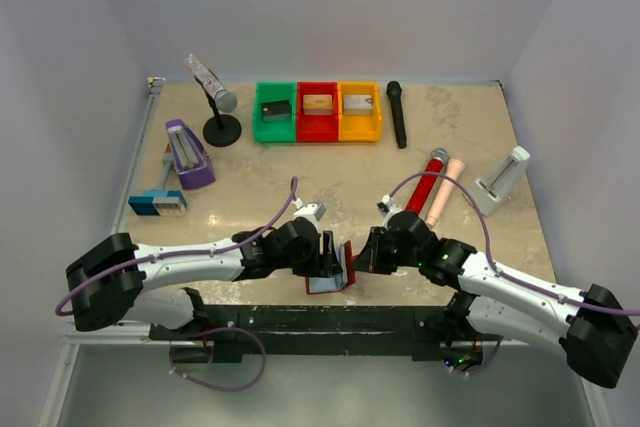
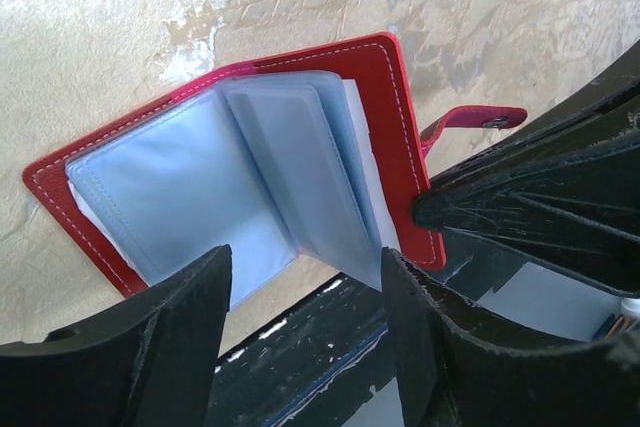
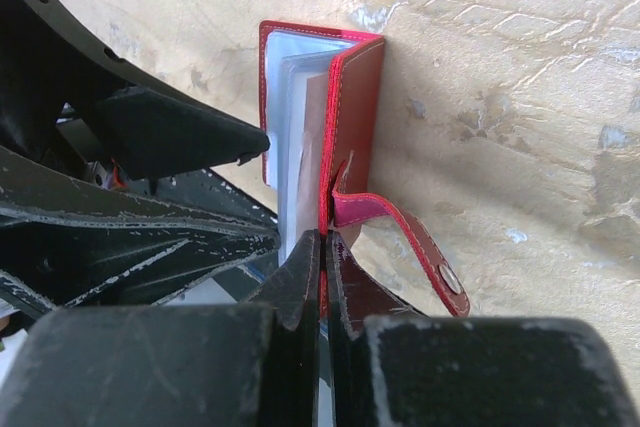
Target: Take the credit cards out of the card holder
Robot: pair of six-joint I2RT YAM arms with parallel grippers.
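Observation:
The red card holder (image 1: 348, 265) stands opened near the table's front edge. Inside it are pale blue translucent sleeves (image 2: 170, 187), and a white card-like edge (image 2: 370, 162) shows beside the red cover. My left gripper is open; the front corner of the raised sleeves lies by its right finger (image 2: 408, 297), with no grip on it. On the other side, my right gripper is shut on the edge of the holder's raised red cover (image 3: 352, 122). A strap with a snap (image 3: 415, 247) sticks out from that cover. How many cards are inside cannot be seen.
Green, red and yellow bins (image 1: 318, 137) stand at the back. A desk lamp (image 1: 222, 129), purple object (image 1: 195, 169) and blue box (image 1: 158, 204) are left; a microphone (image 1: 397, 112), red tube (image 1: 427, 187) and white dispenser (image 1: 500, 182) are right. The middle is clear.

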